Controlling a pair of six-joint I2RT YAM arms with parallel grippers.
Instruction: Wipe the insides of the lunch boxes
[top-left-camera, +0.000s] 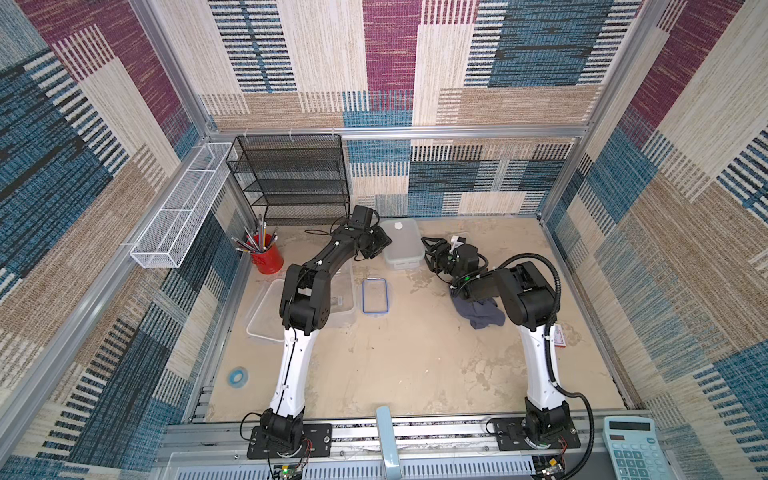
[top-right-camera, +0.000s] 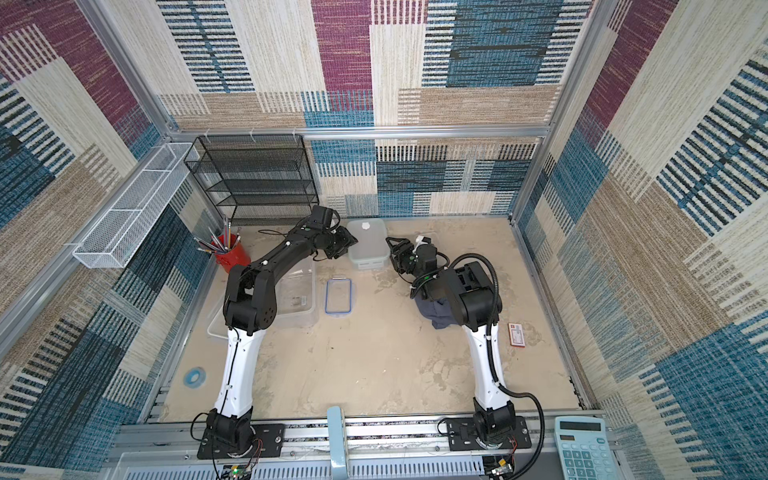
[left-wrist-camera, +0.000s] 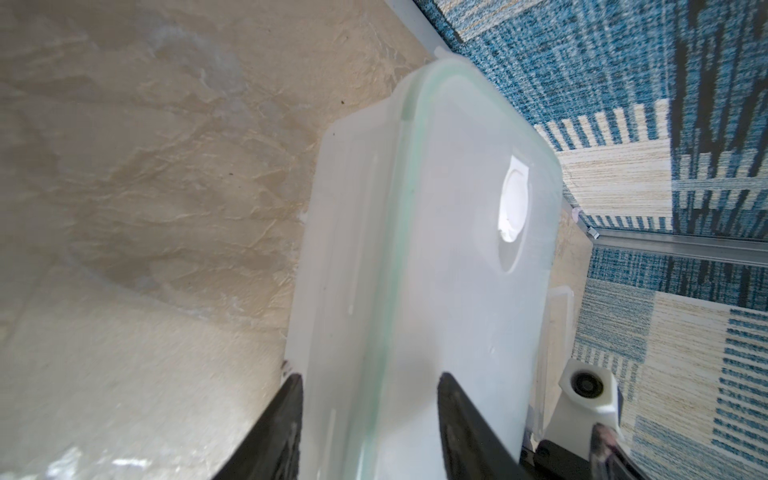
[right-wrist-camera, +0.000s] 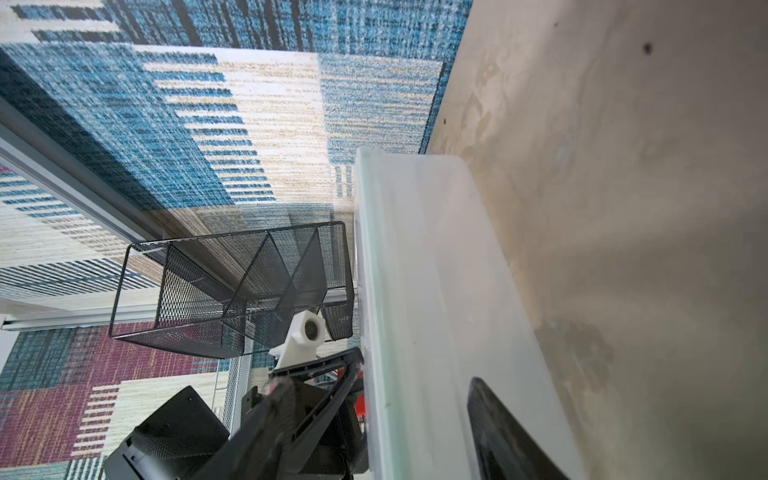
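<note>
A closed translucent lunch box with a frosted lid stands at the back middle. My left gripper faces its left end, open, fingers around the lid edge and side. My right gripper faces the box from the right, fingers apart at the lid rim. Below my right arm lies a dark blue cloth. A small blue-rimmed lid lies in front, beside clear open containers partly hidden by my left arm.
A red cup of utensils, a black wire rack and a blue tape roll are on the left. The front middle of the table is clear.
</note>
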